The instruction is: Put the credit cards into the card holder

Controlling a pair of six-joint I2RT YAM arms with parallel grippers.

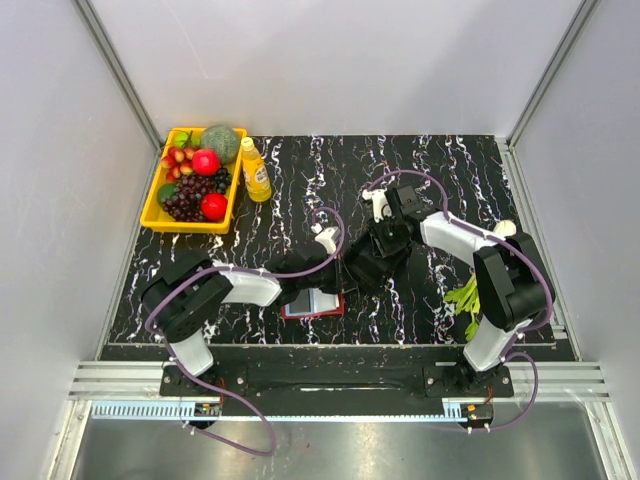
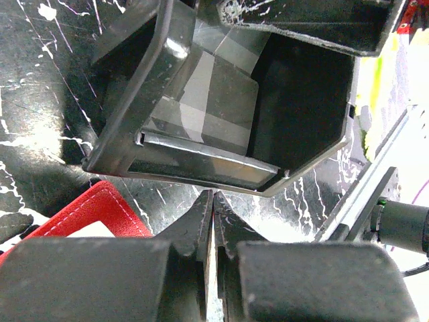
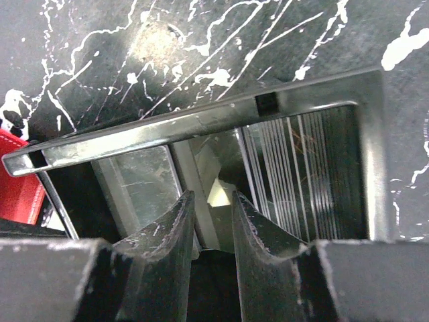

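Note:
A black open card holder sits in the middle of the table; in the left wrist view its compartment is angled, and in the right wrist view it shows clear and striped slots. My left gripper is shut at the holder's near lower edge, nothing visible between its fingers. Below it lies a red case with pale flat cards, partly hidden. My right gripper is open over the holder; whether it touches is unclear.
A yellow fruit basket and an orange bottle stand at the back left. Green vegetables lie at the right under the arm. The back middle of the table is clear.

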